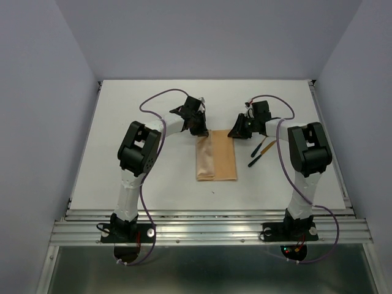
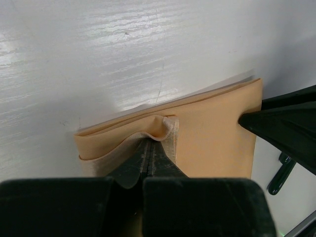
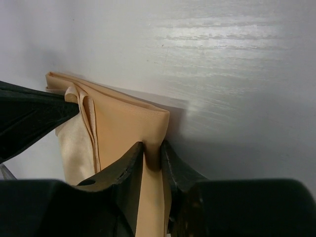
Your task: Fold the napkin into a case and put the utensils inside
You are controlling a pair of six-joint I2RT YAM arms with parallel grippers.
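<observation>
The peach napkin (image 1: 223, 159) lies folded upright on the table, its left strip doubled over. My left gripper is at that strip's top corner, shut, its tips pressed at the folded cloth; whether cloth is pinched between them is hard to see. My right gripper is at the top right corner, its fingers around the napkin's edge; whether they have closed on it is unclear. Dark-green and orange-handled utensils (image 1: 262, 155) lie to the right of the napkin, partly visible as a green handle (image 2: 280, 175) in the left wrist view.
The white table (image 1: 135, 190) is clear left of and below the napkin. The arms come in from both lower sides, and the right one passes close beside the utensils.
</observation>
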